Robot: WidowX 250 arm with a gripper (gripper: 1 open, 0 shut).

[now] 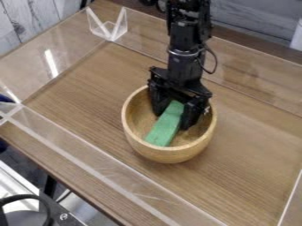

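A wooden bowl sits near the middle of the table, with a green elongated object lying slanted inside it. My black gripper hangs low over the bowl's back part, around the upper end of the green object. It is open; its fingertips are dark and hard to make out against the bowl's inside, and part of the object's upper end is hidden by it.
A clear acrylic piece stands at the back left. The wooden table is mostly clear on both sides. Dark cables lie beyond its lower-left edge.
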